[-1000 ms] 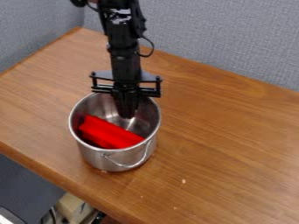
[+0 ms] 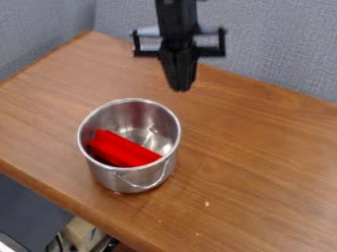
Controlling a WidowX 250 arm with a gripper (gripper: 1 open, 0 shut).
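A metal pot (image 2: 156, 128) with a wire handle stands on the left-centre of the wooden table, holding a red cylindrical object (image 2: 122, 150) lying along its left side. Above and behind the pot, near the top of the view, my dark gripper (image 2: 179, 77) hangs clear of it, shut, with nothing visible between its fingers. The upper arm is out of frame.
The wooden table (image 2: 257, 167) is bare to the right of and behind the pot. Grey walls bound it at the back and left. Dark items and cables sit below the near left edge.
My gripper has risen from inside the pot to well above it, moving slightly right. The pot and the red object look unchanged.
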